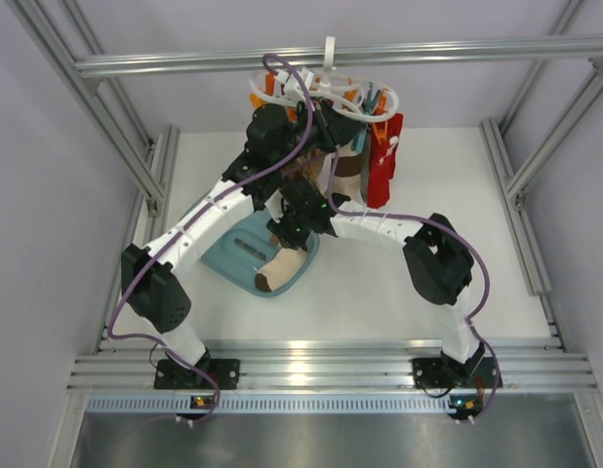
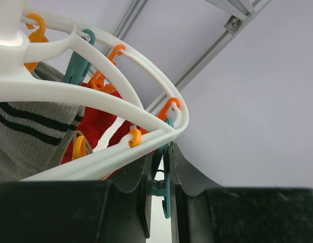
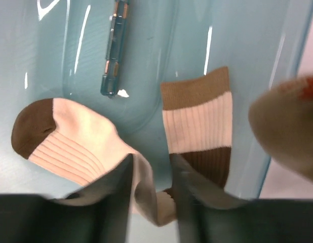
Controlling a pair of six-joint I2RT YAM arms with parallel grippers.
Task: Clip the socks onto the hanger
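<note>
The white round hanger (image 1: 384, 109) hangs from the rail, with socks clipped on it. At its rim, in the left wrist view, a teal clip (image 2: 167, 195) sits pinched between the close-set fingers of my left gripper; no sock shows in that clip. A cream sock with brown ends (image 3: 85, 139) lies in the blue tray (image 3: 141, 109). Above its folded end is my right gripper, fingers part open, a raised fold of the sock showing between the blurred fingers. Another cream and brown ribbed sock portion (image 3: 199, 121) lies beside it; whether the two join is hidden.
A dark teal bar-shaped piece (image 3: 115, 48) lies in the tray. A red sock (image 1: 382, 161) and a grey striped sock (image 2: 32, 121) hang from the hanger. Close to the right wrist camera hangs a blurred brown sock end (image 3: 288, 126). White table at right is clear.
</note>
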